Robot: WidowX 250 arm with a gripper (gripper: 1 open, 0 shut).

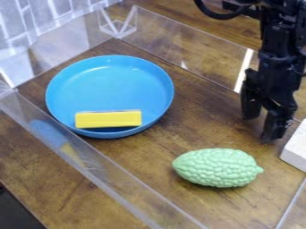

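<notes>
A black gripper [266,116] reaches down on the right side, low over the wooden floor of the box; whether its fingers are open or shut is hard to make out against their dark colour. A blue plate [110,89] lies on the left, with a yellow block [107,119] resting inside near its front. A green bumpy melon-like object [217,168] lies at the front, below and left of the gripper, apart from it.
Clear plastic walls surround the wooden surface [143,165]. A white block [301,143] is at the right edge beside the gripper. The middle between plate and gripper is clear.
</notes>
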